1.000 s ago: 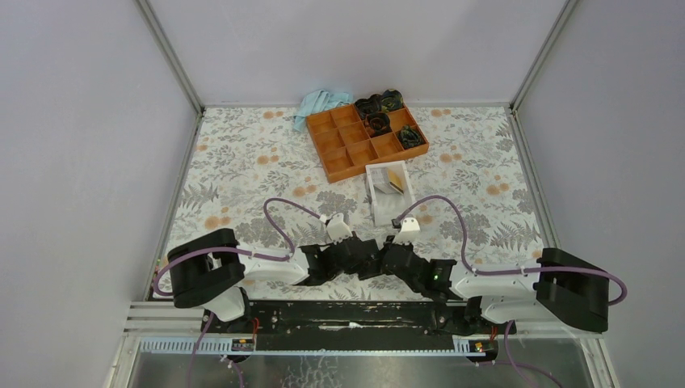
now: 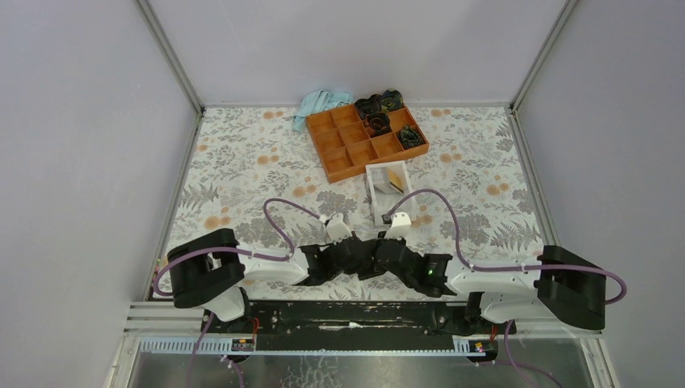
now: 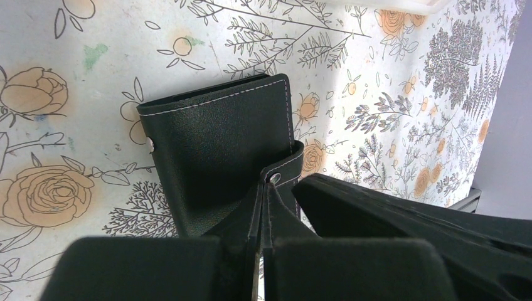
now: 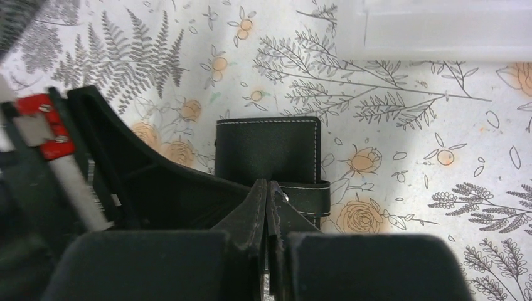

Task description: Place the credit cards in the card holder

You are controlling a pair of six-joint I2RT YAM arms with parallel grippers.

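Observation:
A black leather card holder (image 3: pixel 216 138) with pale stitching lies folded on the patterned table. Its short strap (image 4: pixel 312 197) laps over one edge onto the cover, with a metal snap (image 3: pixel 275 178) near the end; whether it is fastened I cannot tell. My left gripper is shut, fingertips at the strap's snap. From the opposite side my right gripper is also shut, its tips by the same snap. Nothing shows between either pair of fingers. Both grippers hide much of the holder from above. In a white tray (image 2: pixel 370 190) lie yellow and pale card-like pieces (image 2: pixel 395 179).
Behind the tray stands an orange-brown compartment box (image 2: pixel 349 135) with several dark coiled items (image 2: pixel 377 123) in it. A light blue cloth (image 2: pixel 320 103) lies at its left. Both arms nearly meet at the holder; the table's left and right sides are clear.
Over the last second my right gripper has shifted slightly left, closer to the left one. Its rear arm links swung a little inward. The left arm stays still.

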